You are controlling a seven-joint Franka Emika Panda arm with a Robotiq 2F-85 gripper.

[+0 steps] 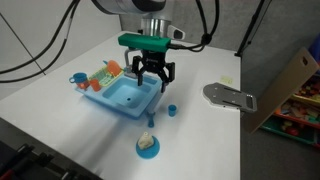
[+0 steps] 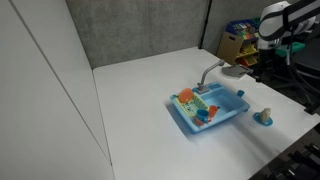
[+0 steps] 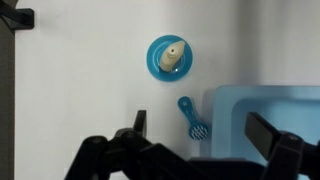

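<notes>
Over the right part of the blue toy sink (image 1: 128,96) hangs my gripper (image 1: 154,81), its fingers apart and empty. In the wrist view its two fingers (image 3: 140,123) stand wide on either side, with the sink's corner (image 3: 235,100) below. A blue slotted spoon (image 3: 193,117) lies on the table just outside the sink wall. Beyond it sits a small blue plate (image 3: 168,72) bearing a pale toy food piece (image 3: 172,54). A little blue cup (image 1: 172,110) stands right of the sink.
Inside the sink's left end are a green rack (image 2: 197,105) and several orange and blue dishes. A grey faucet (image 2: 208,73) rises at its edge. A metal tray (image 1: 228,96) lies right; shelves of coloured bins (image 1: 300,105) stand beyond. The front table is clear.
</notes>
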